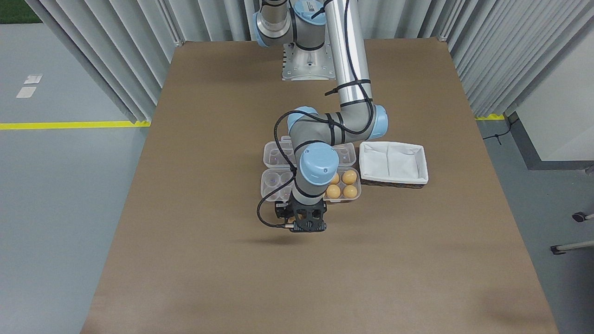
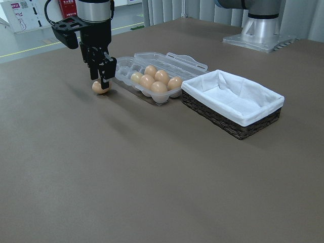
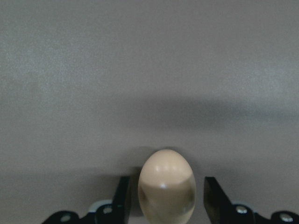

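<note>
A brown egg lies alone on the table, centred between the open fingers of my gripper, with visible gaps on both sides. In the left view the gripper hangs low right over that egg, in front of the clear plastic egg carton. Several eggs sit in the carton's right part; its left cups look empty. In the front view the gripper largely hides the loose egg.
A white-lined wicker basket stands right of the carton. The robot base is at the back. The front half and left side of the table are clear.
</note>
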